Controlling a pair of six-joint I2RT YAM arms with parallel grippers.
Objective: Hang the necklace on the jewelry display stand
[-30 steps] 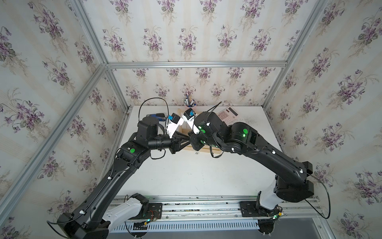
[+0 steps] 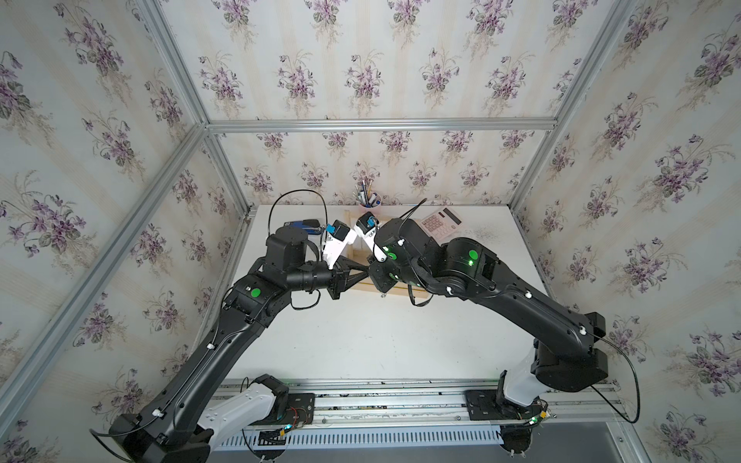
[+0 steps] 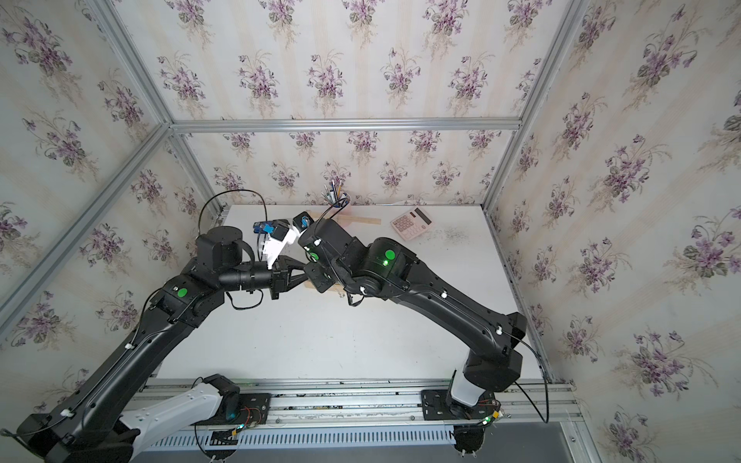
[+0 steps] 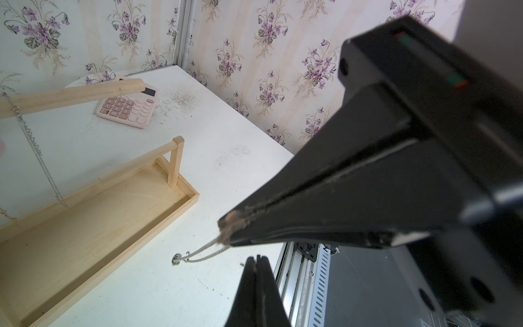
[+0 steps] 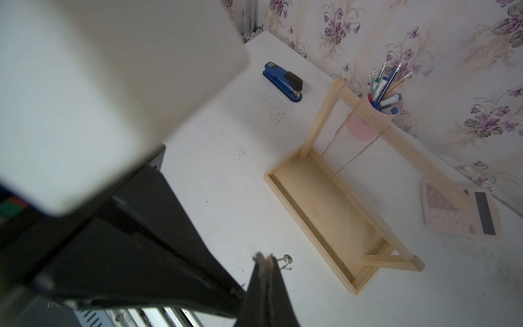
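Observation:
A thin necklace (image 4: pixel 202 258) with a small pendant (image 4: pixel 176 259) dangles from the tips of my right gripper, shut on it. My left gripper is shut beside those tips, with nothing seen between its fingers. The two grippers are close together in front of the wooden display stand (image 5: pixel 306 197), high over the white table. Two other chains (image 5: pixel 356 152) hang from the stand's upper bar (image 5: pixel 381 125); the stand also has a lower rail (image 4: pixel 136 160) and a tray base. In both top views the arms hide much of the stand.
A pink calculator (image 5: pixel 457 209) lies behind the stand at right, a blue stapler (image 5: pixel 282 81) at left. A pink pen cup (image 5: pixel 362 128) stands at the back. The table's front (image 2: pixel 393 339) is clear.
Both arms are almost still.

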